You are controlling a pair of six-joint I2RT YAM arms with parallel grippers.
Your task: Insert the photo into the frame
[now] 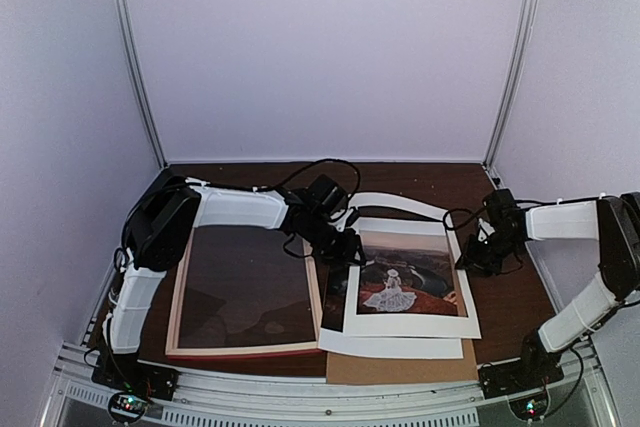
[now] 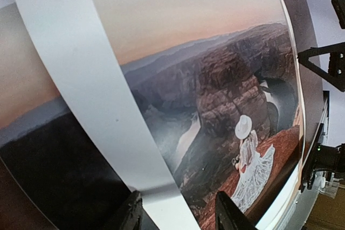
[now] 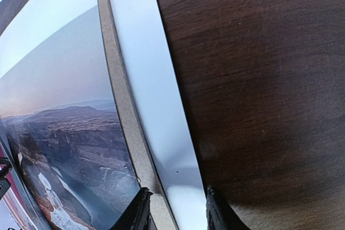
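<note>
The bordered photo (image 1: 405, 277) of a woman in white at a canyon lies on a loose stack of sheets and cardboard (image 1: 400, 372). My left gripper is shut on the photo's white border at its left side. My right gripper is part open at the right-side border, where white paper lies beside a cardboard strip (image 3: 126, 106); whether it holds anything is unclear. The empty wooden frame (image 1: 173, 332) lies at the left, partly under my left arm.
Bare dark table (image 3: 269, 100) shows behind the stack and at the right. Walls enclose the table at back and sides.
</note>
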